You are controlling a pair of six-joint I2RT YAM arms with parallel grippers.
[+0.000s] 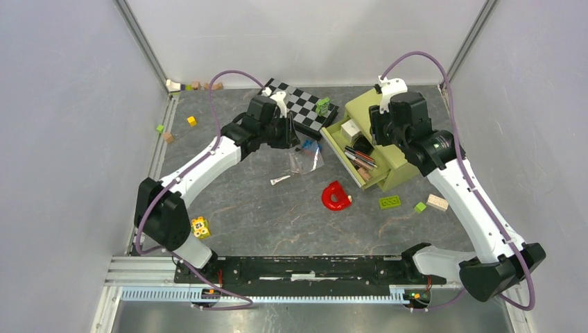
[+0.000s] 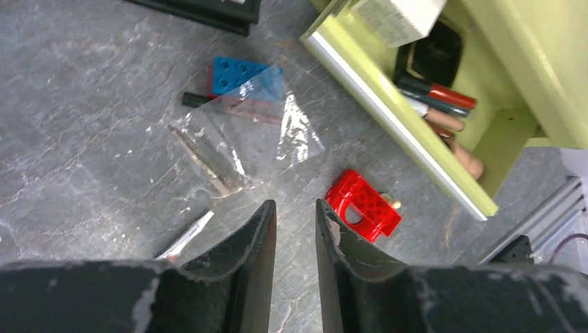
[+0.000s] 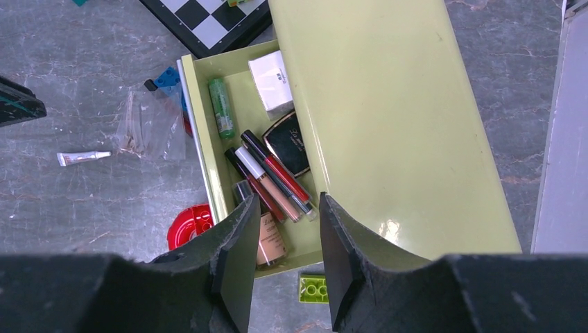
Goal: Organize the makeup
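A yellow-green organizer (image 1: pixel 395 166) has its drawer (image 3: pixel 201 125) open, holding lip tubes (image 3: pixel 274 180), a black compact (image 3: pixel 284 142), a white box (image 3: pixel 270 80) and bottles. A clear plastic bag (image 2: pixel 256 146) lies on the table beside blue and red bricks, partly over a dark stick. A small white tube (image 3: pixel 83 157) lies nearby. My left gripper is above the bag, part open with nothing between its fingers. My right gripper is part open above the drawer, nothing seen between its fingertips.
A checkered board (image 1: pixel 305 104) with a green brick stands at the back. A red toy (image 1: pixel 335 198) and green bricks (image 1: pixel 390 202) lie in front of the organizer. The front middle of the table is clear.
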